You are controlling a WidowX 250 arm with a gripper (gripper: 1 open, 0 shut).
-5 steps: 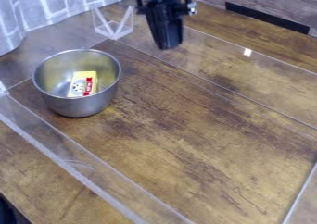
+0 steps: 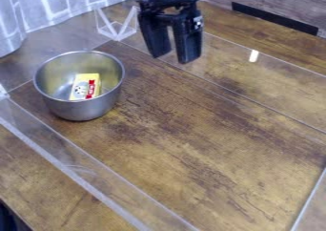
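Note:
My black gripper (image 2: pixel 173 46) hangs over the back of the wooden table, its two fingers apart with nothing seen between them. To its lower left sits a steel bowl (image 2: pixel 94 108), with a small yellow and white package (image 2: pixel 86 85) with red print inside it. The gripper is clear of the bowl.
The wooden table (image 2: pixel 204 149) is bare at the middle and right. Clear strips or panels cross it along the left and right. A white wire-like shape (image 2: pixel 116 31) and a pale curtain-like surface stand at the back left. A black strip runs along the back right.
The gripper has come slightly lower and opened, so that both fingers now show apart. The bowl and package have not moved.

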